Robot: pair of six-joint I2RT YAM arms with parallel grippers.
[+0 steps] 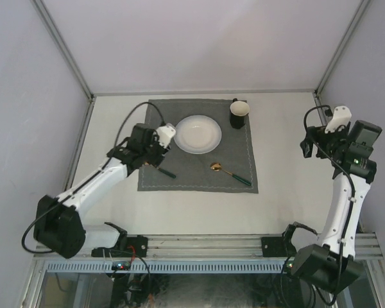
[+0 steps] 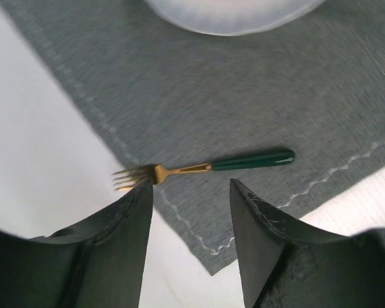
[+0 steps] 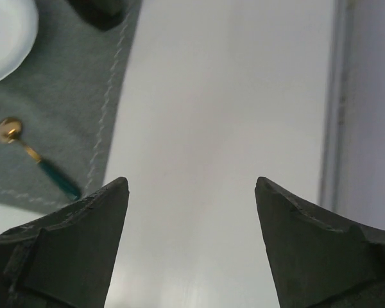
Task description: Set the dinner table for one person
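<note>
On the grey placemat (image 1: 179, 179) a white plate (image 1: 197, 134) sits centred, with a black mug (image 1: 239, 114) at back right. A spoon with green handle (image 1: 237, 179) lies lower right of the plate; a fork (image 2: 250, 162) lies lower left, partly hidden under the left arm in the top view. My left gripper hangs open over the fork, nothing between its fingers. My right gripper is open and empty, off the placemat to the right.
Bare white tabletop (image 1: 289, 192) surrounds the placemat. Side walls and a back wall with metal rails enclose the table.
</note>
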